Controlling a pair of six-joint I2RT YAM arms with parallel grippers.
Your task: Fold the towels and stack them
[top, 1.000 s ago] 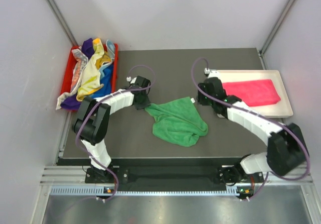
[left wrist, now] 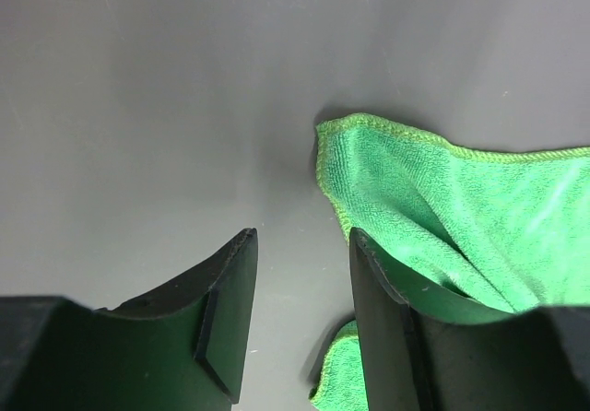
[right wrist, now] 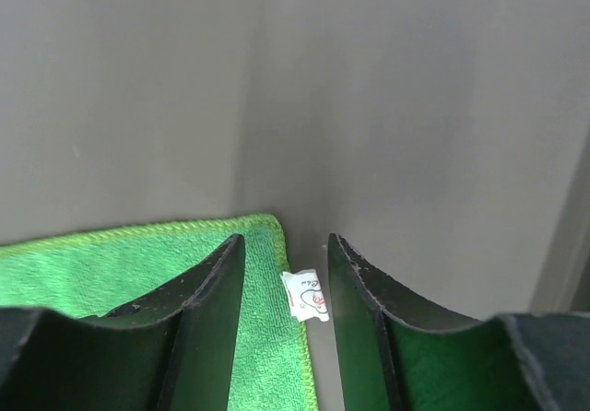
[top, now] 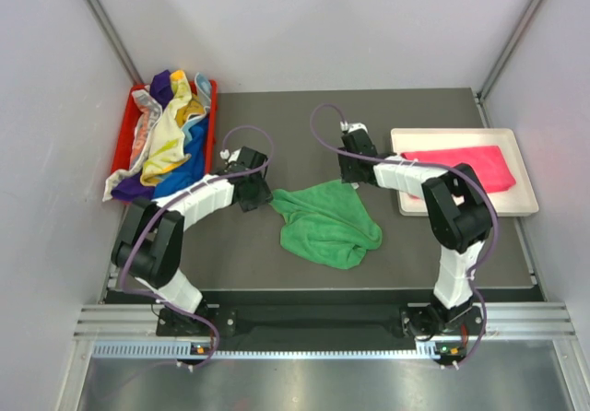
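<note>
A green towel [top: 327, 227] lies crumpled on the grey table, with one corner [left wrist: 341, 148] just ahead of my left gripper [top: 260, 196], whose fingers are apart with nothing held between them. My right gripper [top: 348, 176] stands open over the towel's upper right corner, where a white tag [right wrist: 304, 293] shows between its fingers in the right wrist view. A folded pink towel [top: 461, 164] lies in the cream tray [top: 516, 204] at the right.
A red bin [top: 126, 135] heaped with mixed towels stands at the left. The table [top: 295, 125] is bare behind the green towel and in front of it. Walls bound the workspace at the back and sides.
My right gripper has moved left onto the towel's upper right corner. My left gripper has shifted slightly left and toward the front. The towel looks unchanged.
</note>
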